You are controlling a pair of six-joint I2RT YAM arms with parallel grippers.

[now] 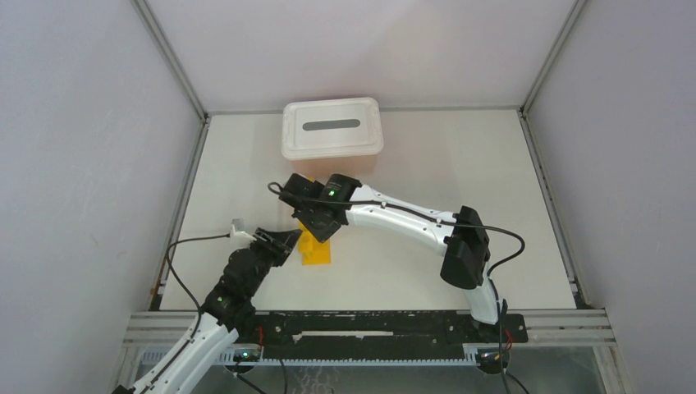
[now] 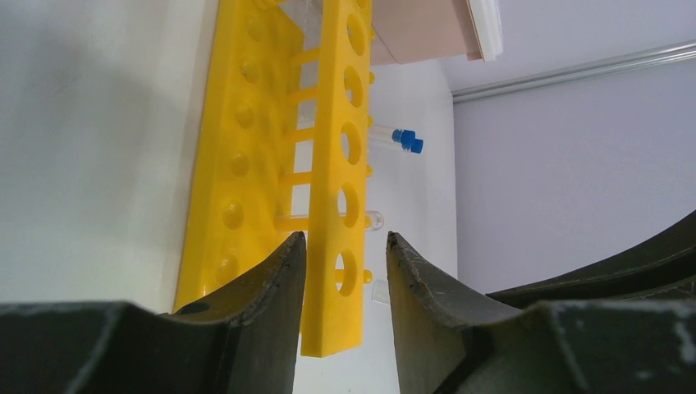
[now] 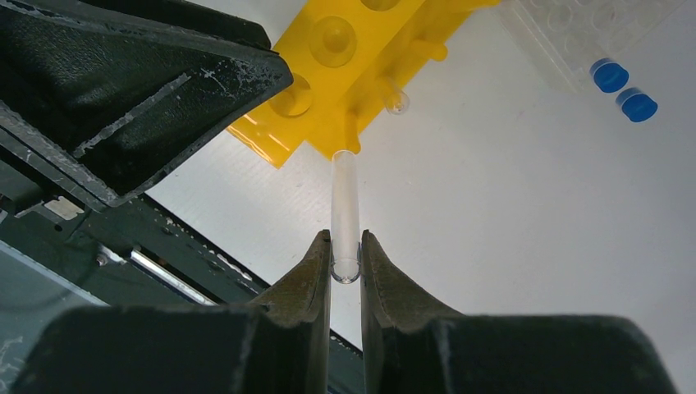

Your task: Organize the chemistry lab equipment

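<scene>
A yellow test tube rack [image 1: 316,253] stands mid-table, mostly covered by my right arm in the top view. The left wrist view shows its top plate [image 2: 334,164] with a row of round holes, the near end lying between the fingers of my left gripper. That gripper is part open, and I cannot tell whether a finger touches the plate. In the right wrist view, my right gripper is shut on a clear tube [image 3: 345,197] just off the rack's end. Another clear tube [image 3: 396,100] pokes out of the rack's side.
A lidded white box [image 1: 331,131] stands at the back. Beside the rack lie a clear holed block [image 3: 566,25] and two blue caps [image 3: 610,75]. Both grippers work close together around the rack; the table's right side is clear.
</scene>
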